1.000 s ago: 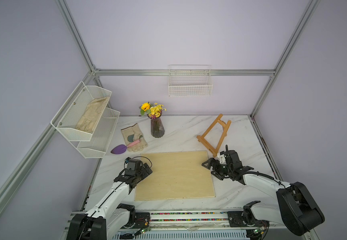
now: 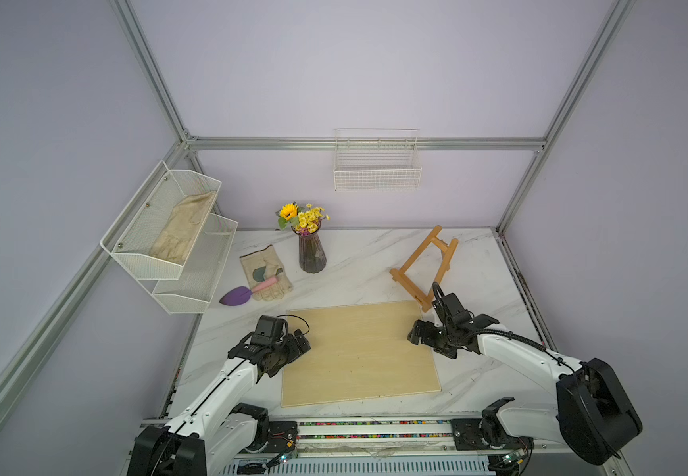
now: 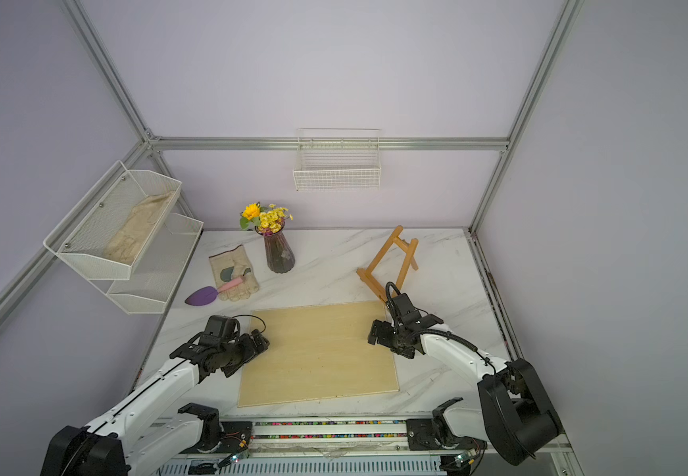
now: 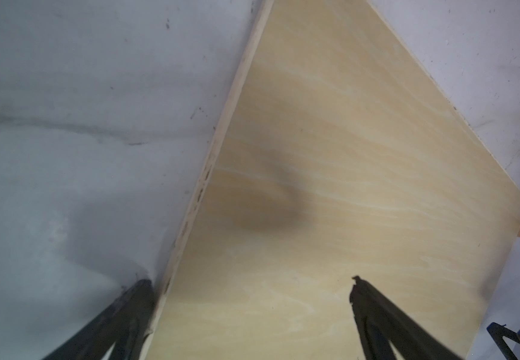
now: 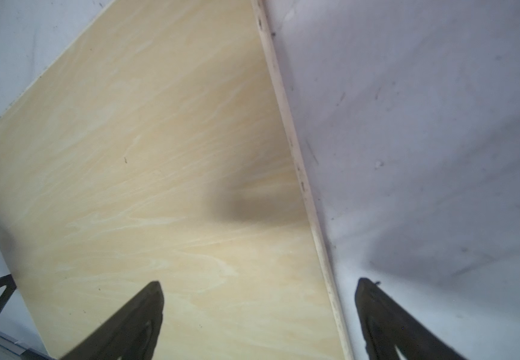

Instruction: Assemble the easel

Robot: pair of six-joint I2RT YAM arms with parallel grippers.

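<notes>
A thin pale plywood board [image 2: 356,353] lies flat on the marble table. My left gripper is open low over the board's left edge, one finger beside that edge. My right gripper is likewise open low over the opposite edge, the edge running between its fingers. Neither visibly holds anything. A wooden easel frame [image 2: 414,254] lies behind the board at the back right, near the right arm.
A vase of yellow flowers [image 2: 312,254] stands at the back. Gloves [image 2: 256,258] with a purple trowel [image 2: 234,296] lie back left. A white wire shelf [image 2: 169,270] hangs on the left; a wire basket [image 2: 376,178] on the back wall.
The board has shifted to the right and toward the front edge. Both grippers have moved rightward with it.
</notes>
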